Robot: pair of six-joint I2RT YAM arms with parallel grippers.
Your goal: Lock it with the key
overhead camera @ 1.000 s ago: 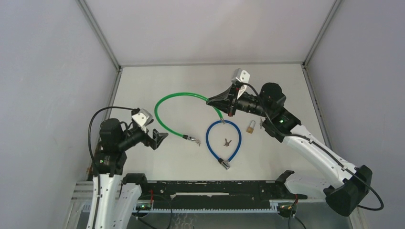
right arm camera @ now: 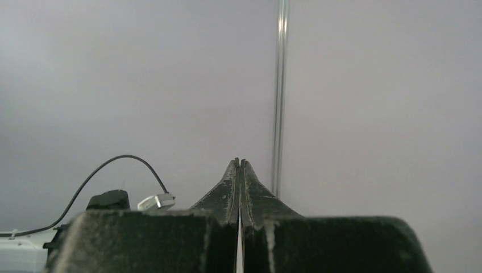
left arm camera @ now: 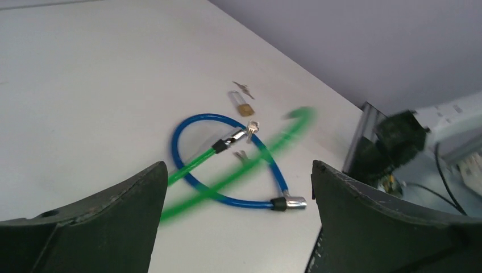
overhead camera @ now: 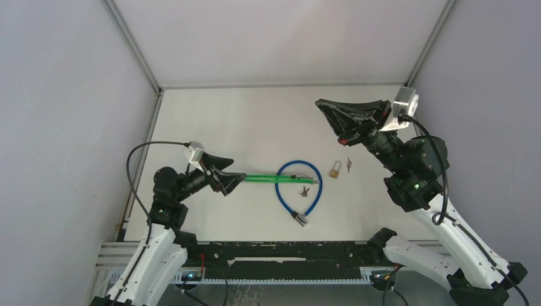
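Note:
The green cable lock (overhead camera: 274,178) looks like two near-parallel strands running right from the lower finger of my left gripper (overhead camera: 238,169). That gripper is open. In the left wrist view the strands pass behind its left finger (left arm camera: 113,219), so the bend is hidden. A metal lock cylinder (left arm camera: 233,136) caps one strand, with keys (left arm camera: 251,129) in or at it. The other strand's end (left arm camera: 301,118) is motion-blurred. Up at the right, my right gripper (overhead camera: 321,104) is shut, apart from the cable, nothing showing between its fingers.
A blue cable lock (overhead camera: 320,185) lies in a loop, crossed by the green one. Loose keys (overhead camera: 304,191) lie inside the loop. A brass padlock (overhead camera: 335,171) and a small key (overhead camera: 349,164) lie to its right. The back of the table is clear.
The green cable has left the right gripper and gone from a wide arc to two close strands. The right arm moved right; the left gripper moved right to the cable.

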